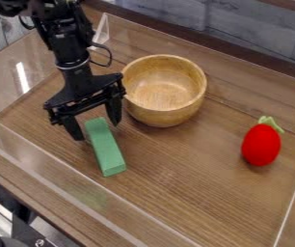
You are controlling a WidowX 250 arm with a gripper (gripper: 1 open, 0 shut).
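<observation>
My black gripper [89, 115] hangs at the left of the view, its two fingers spread just above and to the left of a green block [105, 150] lying flat on the wooden table. The green block's upper end shows between the fingers. The block's upper end is near the right finger; whether they touch I cannot tell.
A wooden bowl [163, 89] stands right behind and to the right of my gripper. A red tomato-like object [261, 145] with a green top lies at the right. The front and middle right of the table are clear.
</observation>
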